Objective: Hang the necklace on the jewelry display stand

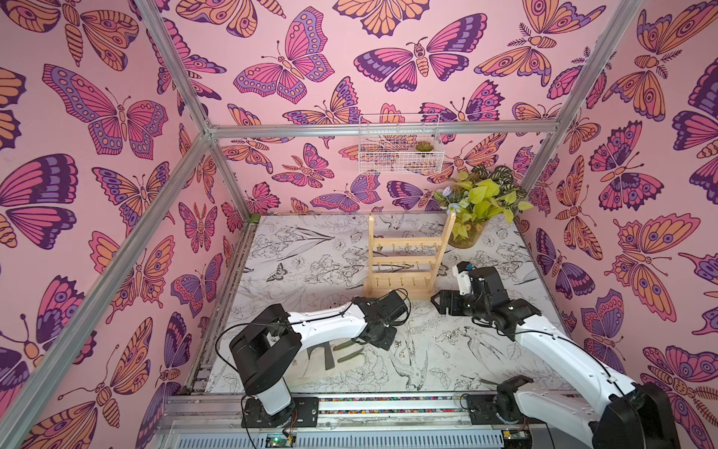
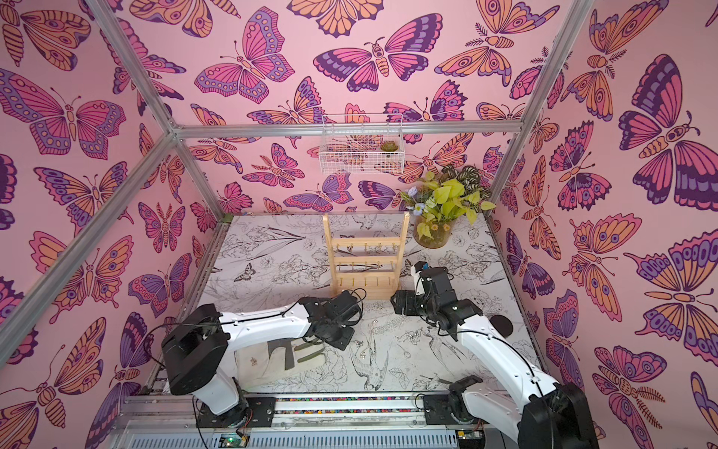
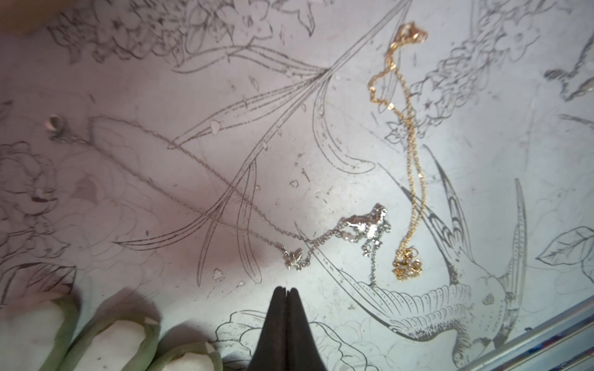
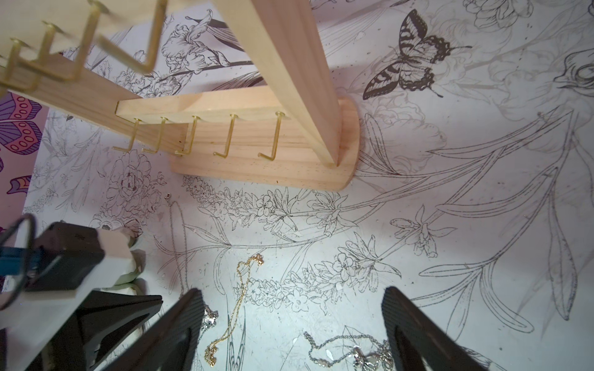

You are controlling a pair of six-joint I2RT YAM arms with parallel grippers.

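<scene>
Pointing down over the table in the left wrist view, my left gripper is shut, its fingertips together with nothing between them. A long silver necklace [image 3: 365, 228] lies flat just beyond those tips, outside the fingers. Right of it lies a gold necklace [image 3: 411, 133]. Another silver chain [image 4: 365, 357] shows at the bottom of the right wrist view. The wooden display stand [image 1: 404, 280], with rows of brass hooks [image 4: 229, 136], stands upright behind both arms; its visible hooks are bare. My right gripper is open, its fingers wide apart and empty, in front of the stand's right side.
A grey and green padded hand-shaped item [image 3: 117, 343] lies left of my left gripper, partly under that arm. The potted plant [image 1: 471, 217] stands behind the stand, to the right. Open tabletop lies left of the stand.
</scene>
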